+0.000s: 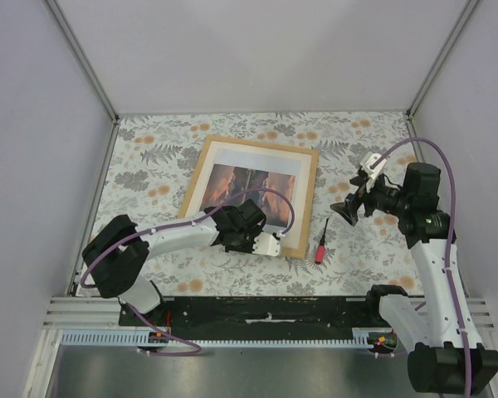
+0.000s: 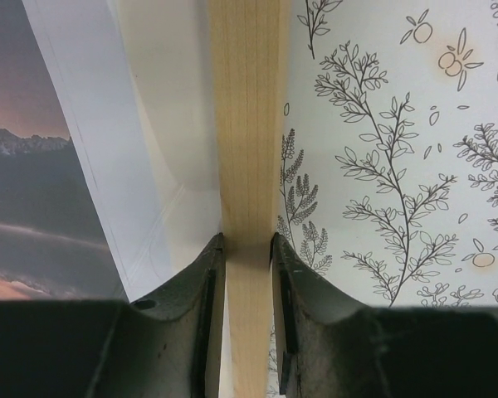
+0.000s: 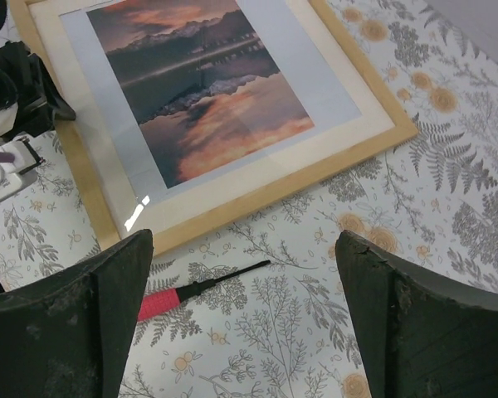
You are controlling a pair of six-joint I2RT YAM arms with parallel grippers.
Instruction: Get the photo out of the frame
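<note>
A light wooden frame (image 1: 310,195) lies flat on the patterned cloth, holding a photo (image 3: 199,83) of mountains and a sunset sky inside a pale border. In the left wrist view my left gripper straddles one wooden rail of it, a fingertip against each side. The top view has that arm over the frame's front edge, its fingertips hidden. Off the frame's right side hangs my right gripper, wide open and empty, with its fingers seen at the bottom of the right wrist view.
A red-handled screwdriver (image 1: 319,249) lies on the cloth to the right of the frame, its thin shaft pointing toward the back. Patterned cloth (image 1: 369,257) is free around it. Pale walls close off the back and both sides.
</note>
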